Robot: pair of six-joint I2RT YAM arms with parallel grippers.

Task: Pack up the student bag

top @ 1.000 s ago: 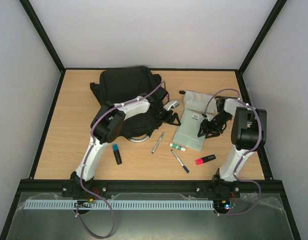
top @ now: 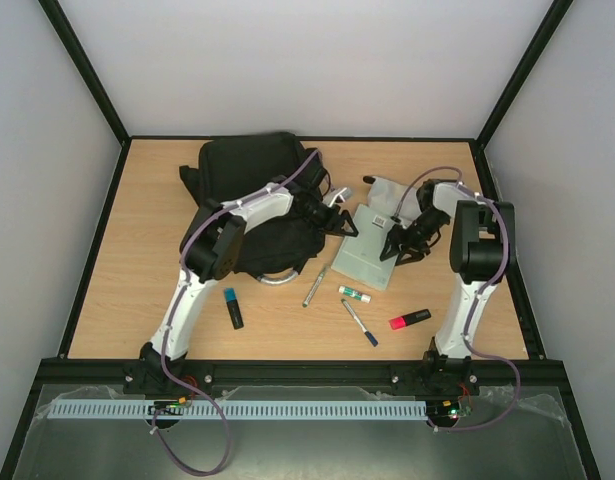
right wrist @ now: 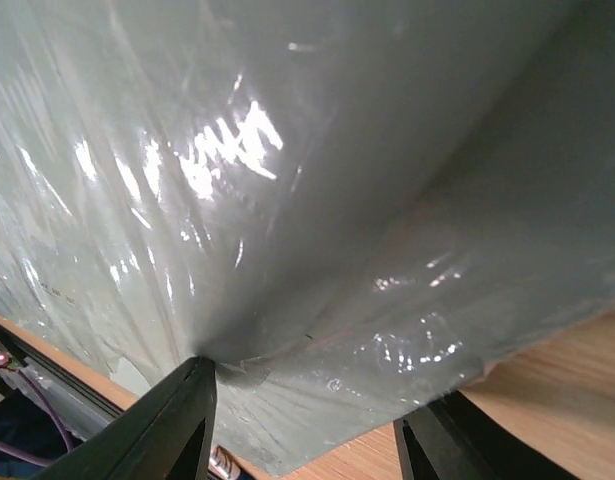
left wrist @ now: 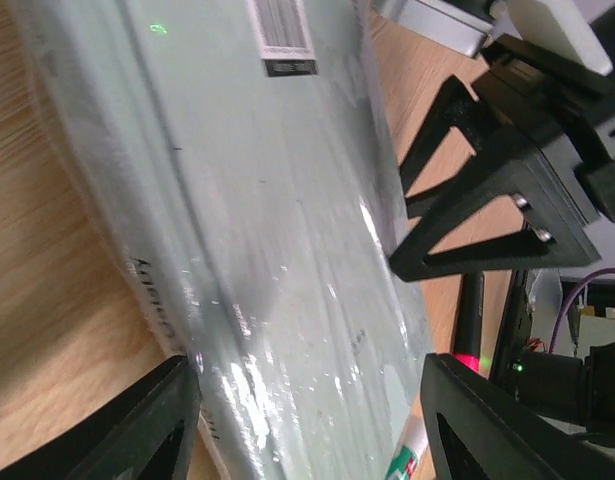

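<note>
A pale grey-green book in clear plastic wrap point(top: 363, 262) lies tilted on the table right of centre. My right gripper point(top: 396, 252) is at its right side, fingers part open; in the right wrist view the book's glossy wrap point(right wrist: 237, 200) fills most of the picture, its edge passing between the fingers. From the left, my left gripper point(top: 347, 226) is close by, its part-open fingers around the book's near end point(left wrist: 307, 400) in the left wrist view. Whether either one grips it cannot be made out. The black bag point(top: 252, 180) lies open at the left.
A light pouch point(top: 392, 195) lies behind the book. In front are a glue stick point(top: 354, 294), a silver pen point(top: 315, 286), a blue-capped pen point(top: 360, 323), a pink-ended marker point(top: 410, 319) and a blue-ended marker point(top: 233, 308).
The book has shifted left and turned, and its near edge has come away from the glue stick. My right gripper moved left with it; the left gripper moved slightly.
</note>
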